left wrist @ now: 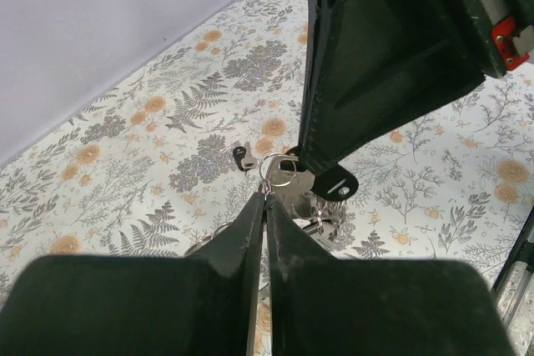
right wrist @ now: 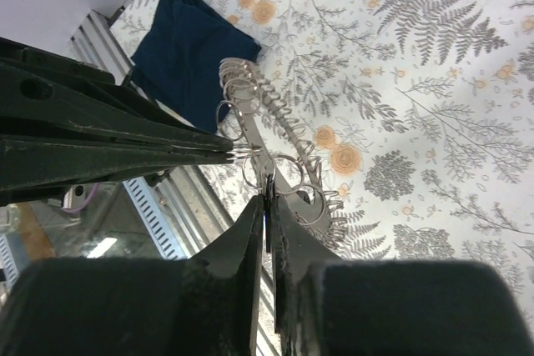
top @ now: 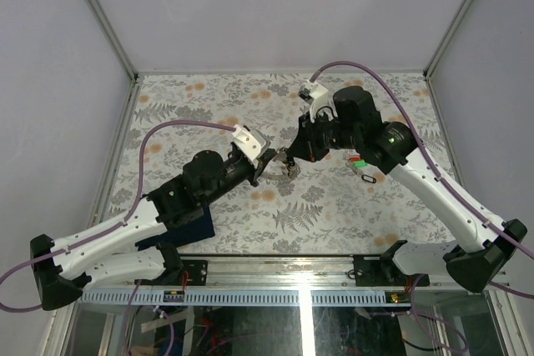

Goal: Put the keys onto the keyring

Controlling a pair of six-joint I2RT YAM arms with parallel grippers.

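In the left wrist view my left gripper is shut at a thin wire ring. A silver key with a black head hangs by that ring, beside the right gripper's tips. Edge-on in the right wrist view, a thin key lies between the close-set fingers of my right gripper; whether they grip it is unclear. Under both hangs a grey metal band with a wire coil and several rings. The left fingertips come in from the left there. In the top view the grippers nearly meet over the mat.
Loose keys and a black-headed one lie right of centre on the floral mat. A folded navy cloth rests at the near left. The mat's far left and near middle are clear.
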